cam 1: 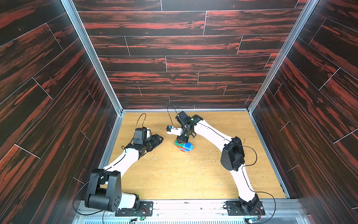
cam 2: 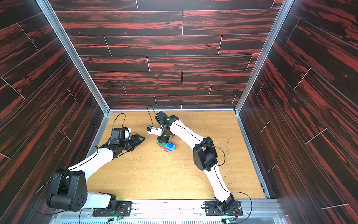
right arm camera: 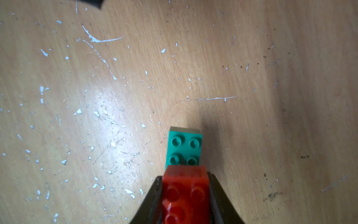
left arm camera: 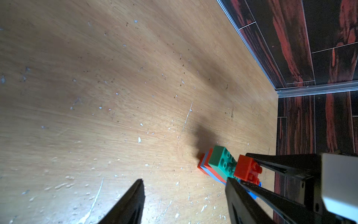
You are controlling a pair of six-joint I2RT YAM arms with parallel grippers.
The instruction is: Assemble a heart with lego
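Note:
Near the table's middle lies a stack of bricks (cam 1: 185, 148): green (right arm camera: 184, 145) on top with blue beside it, red and light-blue layers beneath. Directly over its green part, my right gripper is shut on a red brick (left arm camera: 246, 168). Left of the stack, my left gripper hovers over bare table, its two fingers apart with nothing between them.
Dark plank walls with metal edges (cam 1: 118, 138) enclose the wooden table (cam 1: 208, 175). The front and right areas of the table are mostly clear apart from small scratches and flecks.

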